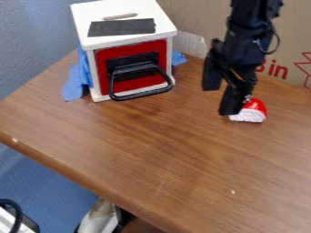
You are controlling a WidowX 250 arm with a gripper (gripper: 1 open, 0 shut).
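My black gripper (224,89) hangs over the right part of the wooden table, just left of and partly in front of a red object with a white ridged face (253,113). Its lower finger reaches down beside that object; whether it touches it I cannot tell. The fingers look apart, with nothing visible between them.
A white toy oven (91,25) with a red front and black handle stands at the back left on a blue cloth (73,82). A cardboard wall is behind. The front and left of the table (122,164) are otherwise clear.
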